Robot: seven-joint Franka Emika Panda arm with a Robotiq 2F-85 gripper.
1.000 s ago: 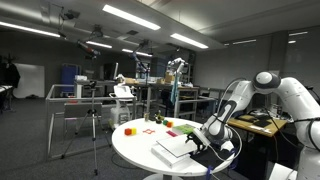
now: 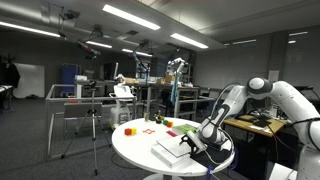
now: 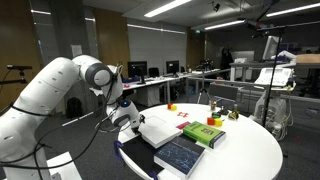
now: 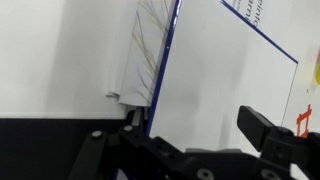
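Note:
A white, flat box-like item [image 3: 178,132] lies on the round white table near the arm. In the wrist view its pale panel [image 4: 205,85] has a blue edge, and beside that edge a strip with fine lines [image 4: 147,45] shows. My gripper stands with its two dark fingers well apart at the lower part of that view, the panel lying between or beneath them. Whether the fingers touch it cannot be told. From outside, the gripper [image 3: 143,123] is low at the near side of the white item; its tips are too small to make out.
Dark flat boxes [image 3: 180,155] lie beside the white item, and a green box [image 3: 205,133] sits behind them. Small coloured things stand farther back on the table [image 3: 250,150]. Its right-hand part is clear. A tripod [image 2: 94,120] stands off the table.
The arm's upper part has shifted slightly to the left in exterior view 1. The gripper stays close to the white item, which shows no clear movement.

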